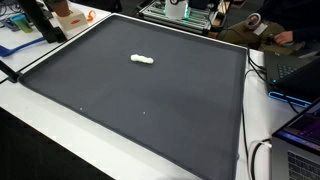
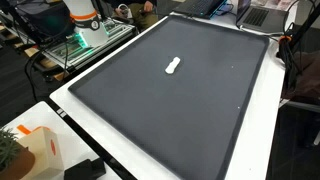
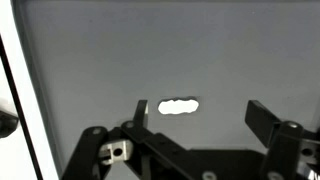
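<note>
A small white object (image 1: 142,59), elongated with a wavy outline, lies on the dark grey board (image 1: 140,100). Exterior view 2 shows the same white piece (image 2: 173,65) on the far half of the board, with clear surface all around it. Seen from above in the wrist view, the white piece (image 3: 178,106) lies beyond the fingertips and roughly between them sideways. My gripper is open, its two black fingers wide apart with nothing held. Neither exterior view shows the gripper itself.
Laptops (image 1: 295,145) stand along the board's right side in exterior view 1. A plant pot (image 2: 15,155) and an orange-and-white item (image 2: 42,155) are at the near left in exterior view 2. The rest of the board is bare.
</note>
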